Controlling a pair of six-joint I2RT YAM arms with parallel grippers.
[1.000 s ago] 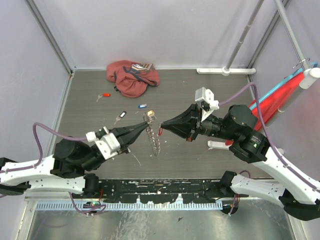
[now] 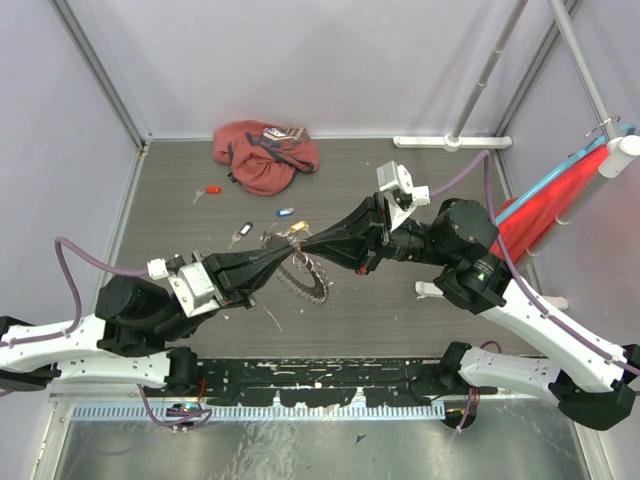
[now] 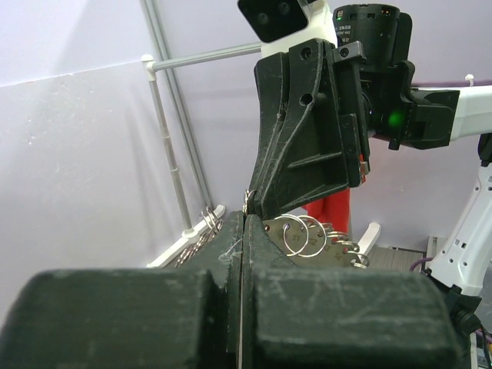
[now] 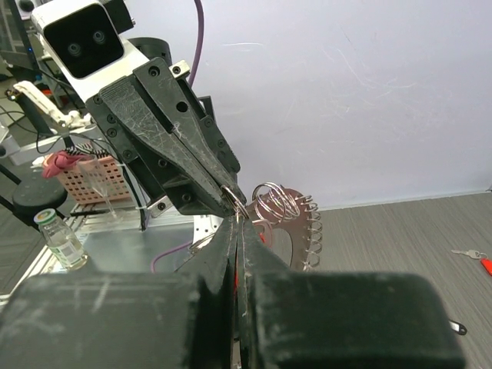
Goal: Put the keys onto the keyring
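Observation:
The keyring, a brown curved board edged with many metal rings, hangs at the fingertips of my left gripper. That gripper is shut on one of its thin rings. My right gripper is shut as well, its tips meeting the left tips from the right. A thin metal piece stands at its tips. A small red part shows below them, looking like a key's tag; the key itself is mostly hidden. Whether it is threaded on the ring I cannot tell.
On the floor lie keys with a red tag, a black tag, a blue tag and a yellow tag. A red cloth bag rests at the back wall. The floor at right is mostly clear.
My right gripper has moved left, from a gap beside the keyring to touching the left tips. The hanging board has swung from edge-on to show its broad side.

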